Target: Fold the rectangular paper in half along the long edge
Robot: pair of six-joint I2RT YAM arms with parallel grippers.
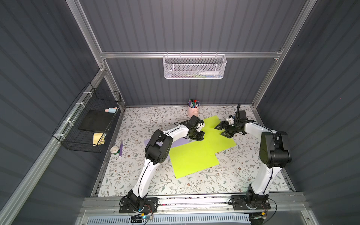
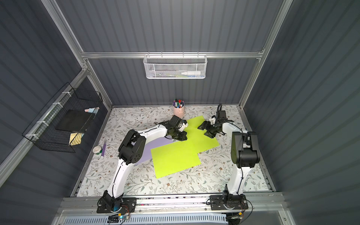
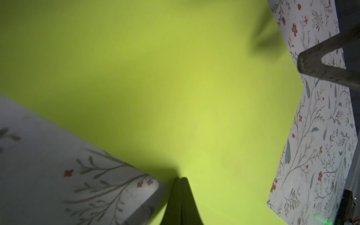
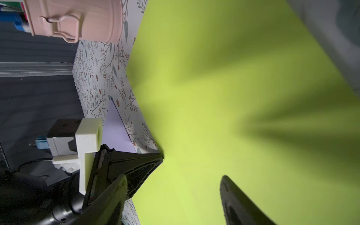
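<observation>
Yellow-green paper (image 1: 193, 161) covers the middle of the table, its upper right part (image 2: 204, 142) lying beneath both grippers, with a lavender sheet (image 2: 146, 150) partly under it at left. My left gripper is shut, fingertips down on the yellow paper, nothing visible between them. My right gripper stands open over the paper's right part, its fingers apart with nothing held.
A pink pen cup (image 1: 193, 111) stands at the back, close to the paper. A purple stick (image 1: 120, 149) and a tape roll (image 1: 114, 150) lie at the left. The front right of the table is clear.
</observation>
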